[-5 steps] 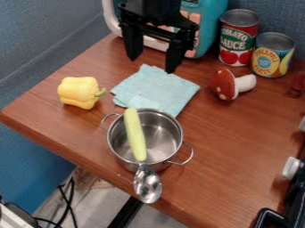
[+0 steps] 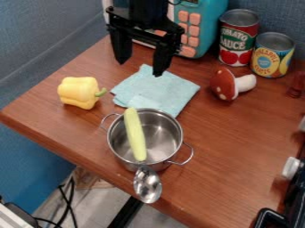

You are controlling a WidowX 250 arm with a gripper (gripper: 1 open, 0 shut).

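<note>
My black gripper [image 2: 141, 55] hangs open over the back of the wooden table, above a light blue cloth [image 2: 155, 92], with nothing between its fingers. A steel pot [image 2: 167, 144] stands toward the front, holding a pale yellow-green cob-like piece [image 2: 136, 134]. A metal spoon [image 2: 148, 185] lies at the pot's front side. A yellow bell pepper [image 2: 80, 92] sits at the left, and a red-capped toy mushroom [image 2: 226, 83] lies to the right of the cloth.
A tomato can [image 2: 237, 40] and a second can [image 2: 273, 55] stand at the back right, beside a teal toy microwave [image 2: 198, 36]. A black appliance [image 2: 284, 200] edges the right side. The table [image 2: 226, 151] is clear right of the pot.
My gripper has shifted left along the back of the table over the last second. The objects on the table have not visibly moved.
</note>
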